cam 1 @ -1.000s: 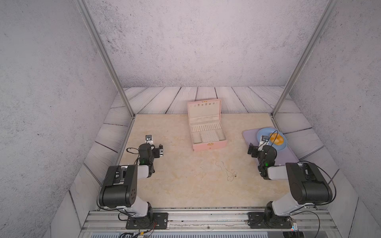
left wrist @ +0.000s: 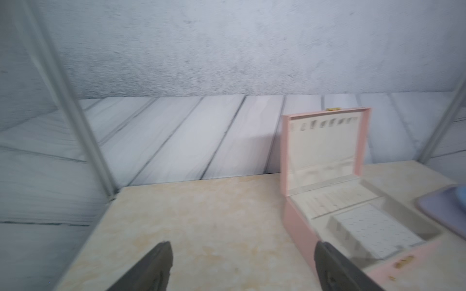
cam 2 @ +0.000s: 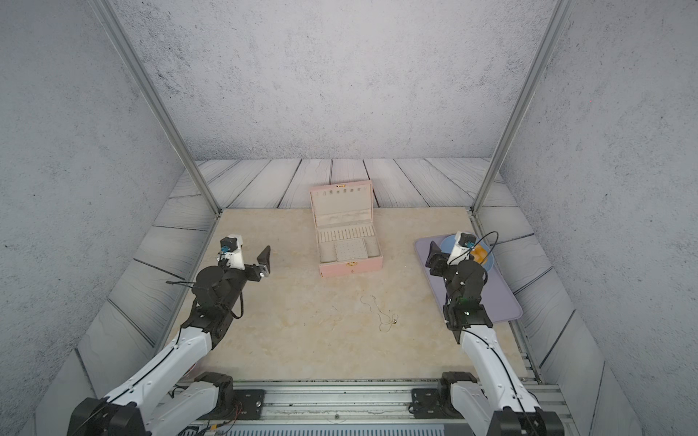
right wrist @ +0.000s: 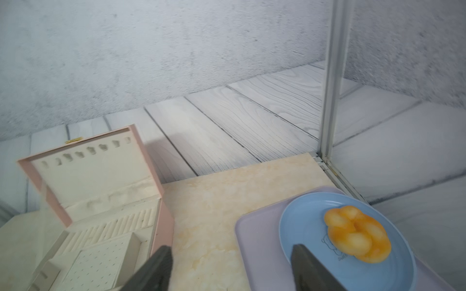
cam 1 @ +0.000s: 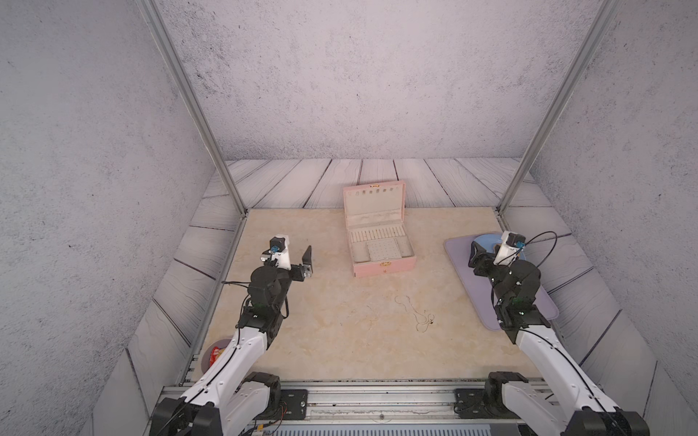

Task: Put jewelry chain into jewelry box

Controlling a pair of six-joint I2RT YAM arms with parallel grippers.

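Observation:
A pink jewelry box stands open at the back middle of the table, its lid upright. A thin chain lies loose on the bare table in front of it, toward the right. My left gripper is open at the left, level with the box and apart from it, nothing between its fingers. My right gripper hangs over the right side, its fingers apart with nothing between them.
A lilac mat on the right holds a blue plate with a yellow item. The table is clear at the middle and back left. A bowl with red items sits at the front left.
Both arms have stretched forward and both grippers have risen, the left slightly right, the right slightly right over the plate. The box and chain look unchanged.

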